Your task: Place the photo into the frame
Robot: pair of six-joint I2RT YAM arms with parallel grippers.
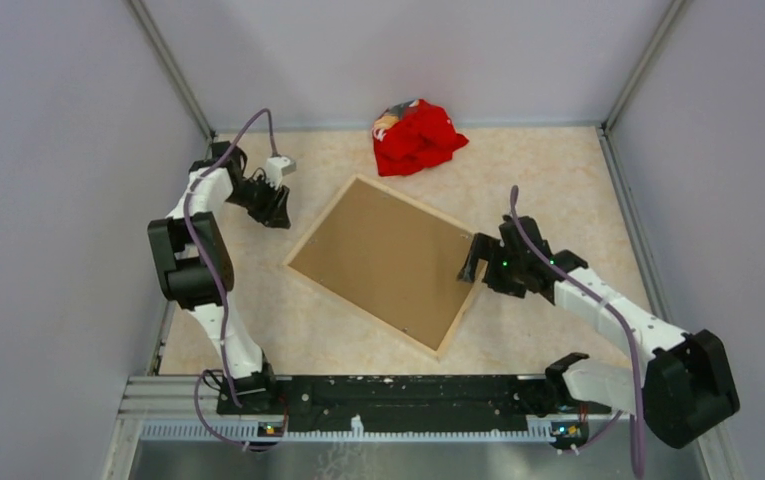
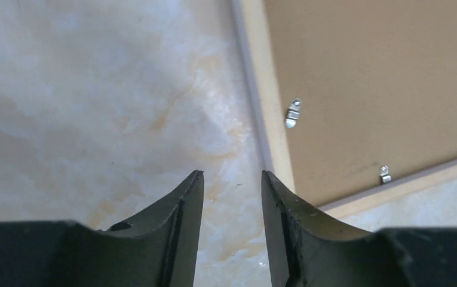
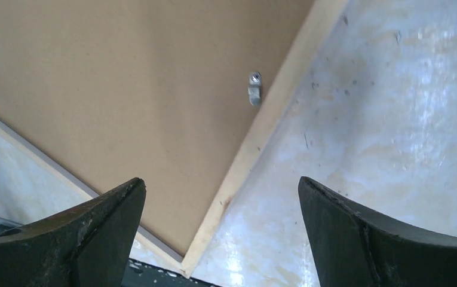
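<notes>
The frame [image 1: 386, 262] lies askew on the table, brown backing board upward, with a pale wooden rim. Small metal clips show near its edge: two clips in the left wrist view, another two clips [image 3: 254, 89] in the right wrist view. No photo can be made out in any view. My left gripper is off the frame's left side, over bare table, its fingers parted and empty. Beside the frame's right corner, my right gripper stands wide open above the rim, nothing held.
A crumpled red cloth [image 1: 420, 138] lies at the back, behind the frame. Bare table [image 1: 568, 185] stretches along the right side. Walls stand at the left, right and back.
</notes>
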